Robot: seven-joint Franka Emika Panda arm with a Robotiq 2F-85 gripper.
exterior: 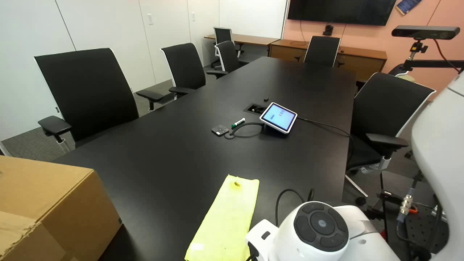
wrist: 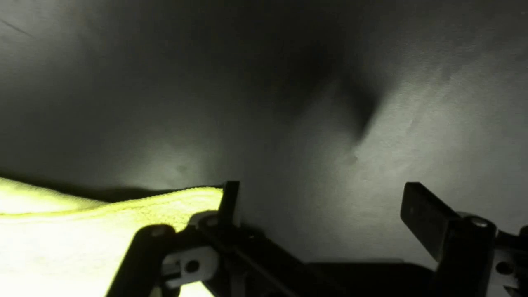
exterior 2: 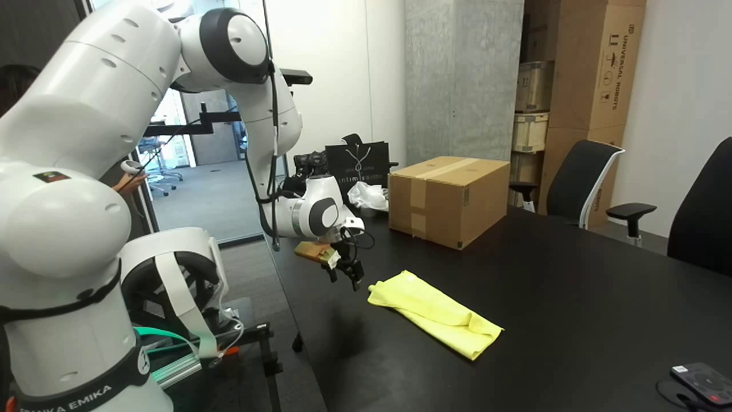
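Note:
A yellow cloth (exterior 2: 439,312) lies folded lengthwise on the black table, and its long shape shows in exterior view 1 as well. My gripper (exterior 2: 344,276) hangs over the table just off the cloth's end, on the side toward the arm's base. In the wrist view the fingers stand wide apart with bare table between the fingers. The left one overlaps the edge of the yellow cloth (wrist: 163,213); whether it touches the cloth cannot be told. Exterior view 1 hides the fingers behind the white wrist.
A cardboard box (exterior 2: 439,199) stands at the table's edge. Beside my gripper in exterior view 2 is a small orange-brown object (exterior 2: 314,251). A tablet (exterior: 278,117), a green-capped marker (exterior: 238,123) and a small dark device (exterior: 220,130) lie farther along the table, with clear surface before them.

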